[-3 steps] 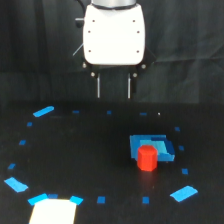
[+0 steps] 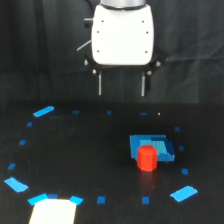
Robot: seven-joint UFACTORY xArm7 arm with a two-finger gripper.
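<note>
My gripper [image 2: 121, 92] hangs high over the table below its white hand, with its two thin dark fingers spread apart. Nothing shows between them, so it stands open. Well below it and a little to the right, a red round object [image 2: 147, 158] sits at the front of a blue box or tray [image 2: 165, 153]. It overlaps the box in this view; whether it is inside or just before it I cannot tell.
A pale square [image 2: 53, 212] lies at the bottom left edge. Flat blue tape strips, such as one at right [image 2: 184, 193] and one at far left [image 2: 43, 111], mark the dark table. Its middle and left are clear.
The white hand has shifted slightly to the right, and the fingers stand wider apart than before. The red object and the blue box have not moved.
</note>
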